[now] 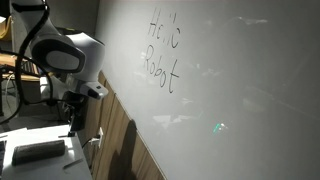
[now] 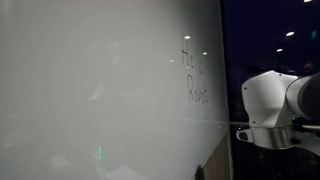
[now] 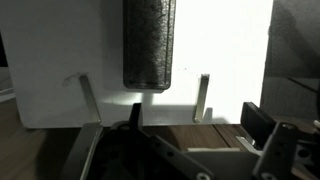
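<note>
A dark, oblong block like a whiteboard eraser [image 1: 38, 151] lies on a white surface [image 1: 75, 160] at the lower left of exterior view 1. From the wrist, the same dark block [image 3: 148, 45] shows at the upper middle, ahead of my gripper. My fingers are wide open and nothing is held between them. In exterior view 1 the gripper [image 1: 74, 112] hangs above the white surface, apart from the block. "Hello Robot" is handwritten in black on the whiteboard [image 1: 235, 80]; exterior view 2 shows this writing [image 2: 197, 95] too.
Two thin, pale strips lie on the white surface in the wrist view, one left strip [image 3: 90, 98] and one right strip [image 3: 203, 97]; what they are is unclear. Wood panelling [image 1: 120, 135] runs below the whiteboard, close to the arm.
</note>
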